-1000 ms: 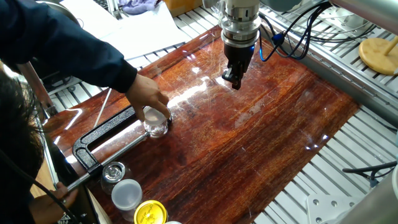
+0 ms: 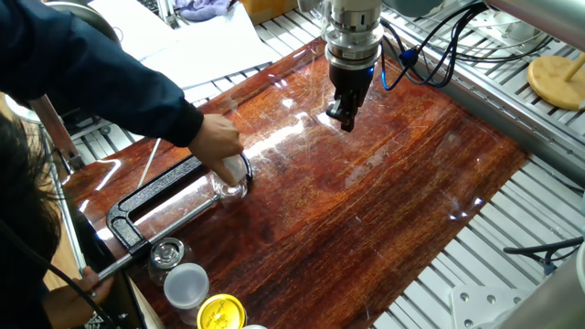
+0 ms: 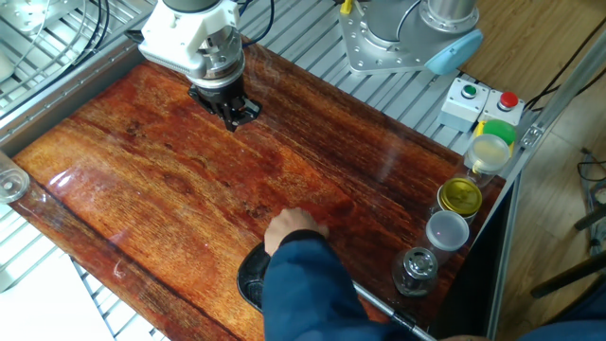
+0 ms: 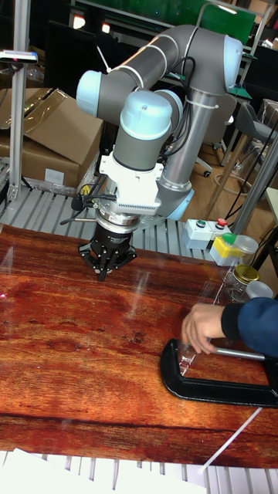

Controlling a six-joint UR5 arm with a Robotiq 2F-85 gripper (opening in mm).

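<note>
My black gripper (image 2: 345, 117) hangs above the brown wooden board (image 2: 393, 183), clear of the jars and the clamp. In exterior view 2 the gripper (image 3: 229, 119) is over the back part of the board, and in exterior view 3 the gripper (image 4: 103, 270) points down at it. No object shows at its fingertips, but the spacing of the fingers cannot be made out. A person's hand (image 2: 217, 140) reaches to a clear jar (image 2: 232, 190) beside the end of a black clamp (image 2: 157, 190). The hand partly covers that jar.
Along the board's edge stand a clear jar (image 2: 168, 255), a white-lidded jar (image 2: 186, 285) and a yellow-lidded jar (image 2: 222, 313). The person's sleeve (image 3: 312, 289) crosses the front. Control buttons (image 3: 481, 102) sit behind the jars. Much of the board's middle is bare.
The person's hand has shifted slightly down, with a finger now pointing down over the jar; the jar's pale top is less visible. My arm and gripper have not moved.
</note>
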